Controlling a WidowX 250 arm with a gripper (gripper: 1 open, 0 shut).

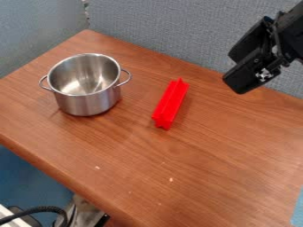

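A long red object (171,103) lies on the wooden table (178,168), right of the middle of its back half. To its left stands a steel pot (83,94) with two side handles. The black robot arm (260,51) shows only in part at the top right, above the table's back edge and away from both things. I cannot make out its fingertips or whether the gripper is open or shut.
A grey padded wall (178,35) runs behind the table. The front and right of the table are clear. Below the left edge are a blue floor (30,182) and some cables.
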